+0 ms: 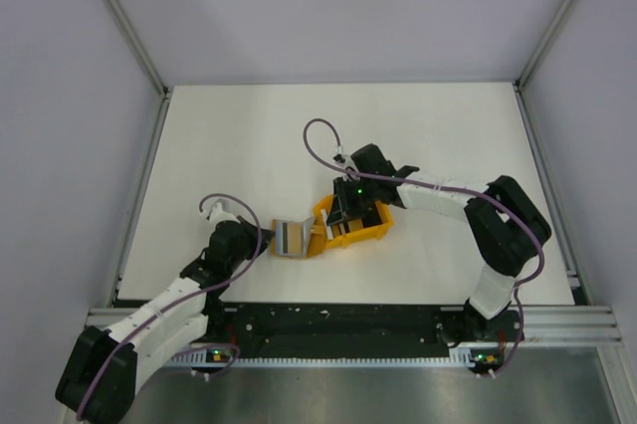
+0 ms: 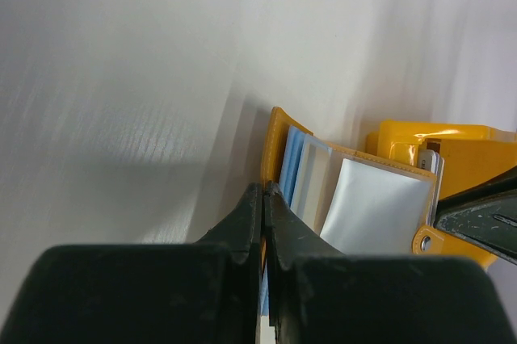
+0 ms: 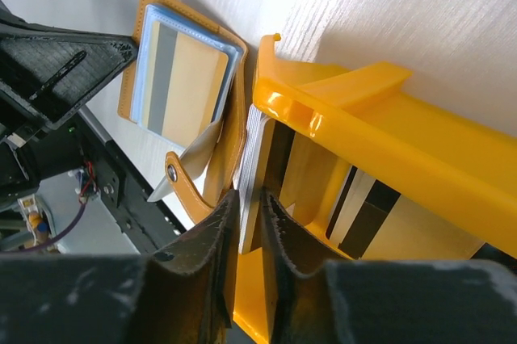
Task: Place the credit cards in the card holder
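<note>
The tan card holder (image 1: 293, 239) lies spread beside the yellow tray, with a blue-edged sleeve (image 3: 146, 69) and a pale card in its window. My left gripper is shut on the holder's brown edge (image 2: 275, 138). In the right wrist view, a card (image 3: 257, 146) with a whitish edge stands upright at the end of the yellow tray (image 3: 363, 150). Its lower part is between the narrowly spaced fingers of my right gripper; whether both press on it is unclear. More cards (image 3: 386, 211) stand further along the tray.
The holder's strap with a metal snap (image 3: 171, 172) and a white flap (image 3: 198, 150) stand up close to the tray's end and my right fingers. Free table (image 1: 249, 135) extends behind the holder and tray.
</note>
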